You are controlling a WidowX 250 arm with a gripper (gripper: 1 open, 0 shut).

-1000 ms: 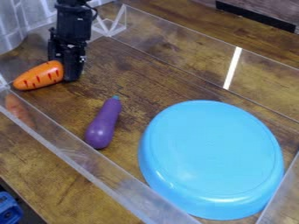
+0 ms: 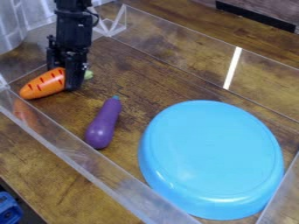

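Note:
An orange toy carrot (image 2: 45, 85) with dark stripes lies on the wooden floor of a clear-walled enclosure at the left. My black gripper (image 2: 68, 72) reaches down from the top left onto the carrot's green-topped end. Its fingers overlap that end, and I cannot tell whether they grip it.
A purple eggplant (image 2: 103, 128) lies in the middle-left. A large blue disc (image 2: 211, 159) fills the lower right. Clear walls border the floor, with a blue object (image 2: 7, 208) outside at the bottom left. The upper middle floor is clear.
The carrot has shifted a little to the right and downward, away from the left wall. My gripper has moved slightly down with it.

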